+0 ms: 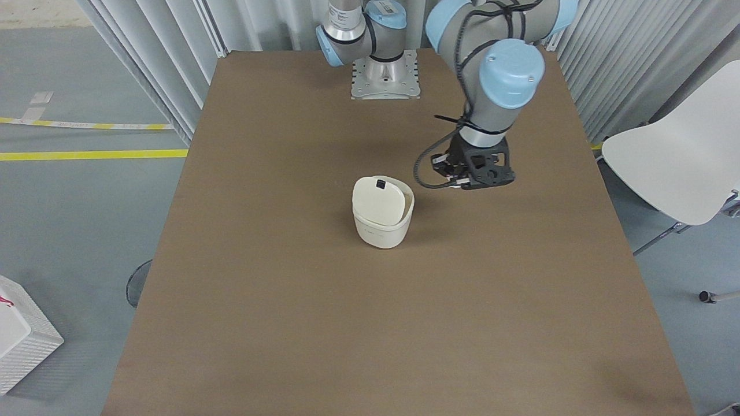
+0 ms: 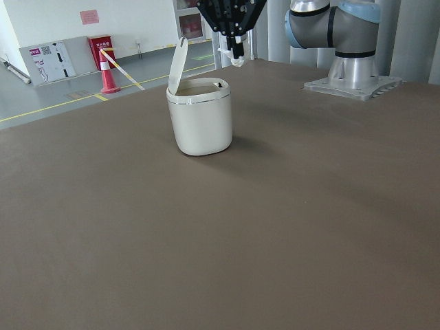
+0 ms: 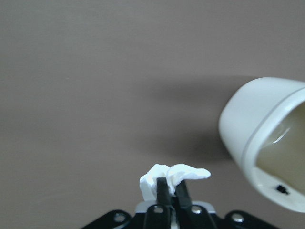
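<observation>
A small white bin [image 1: 383, 231] stands on the brown table, its lid [image 2: 177, 62] tilted up; the same bin [image 3: 252, 114] fills the right of the wrist view, showing its inside. My black gripper is shut on a crumpled white tissue [image 3: 155, 181], held above the table beside the bin. In the left view the tissue [image 2: 237, 59] hangs from the gripper just behind and above the bin. In the front view the gripper [image 1: 472, 170] is up and right of the bin; its fingertips are hidden there.
The brown table [image 1: 291, 305] is otherwise clear. My arm stands on a metal base [image 1: 385, 86] at the back edge. A white chair [image 1: 673, 152] is beside the right edge.
</observation>
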